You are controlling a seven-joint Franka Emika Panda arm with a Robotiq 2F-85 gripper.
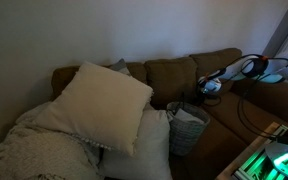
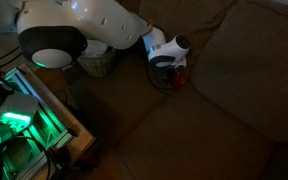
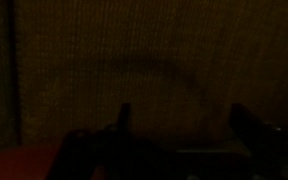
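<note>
My gripper is open, its two dark fingers standing apart at the bottom of the wrist view. Brown couch fabric (image 3: 134,65) fills most of that view, and nothing shows clearly between the fingers. A red object (image 3: 22,163) lies at the lower left, beside the left finger. In exterior view 2 a red patch (image 2: 180,79) shows right by the gripper end of the arm (image 2: 169,50), low against the couch backrest. Its shape is too dark to tell. Exterior view 1 has the arm's end (image 1: 209,84) over the couch seat near the backrest.
A woven basket (image 1: 186,130) stands on the couch left of the arm, with large white pillows (image 1: 99,105) farther left. The brown seat (image 2: 184,135) in front is clear. A green-lit table corner (image 1: 274,155) lies at the lower right.
</note>
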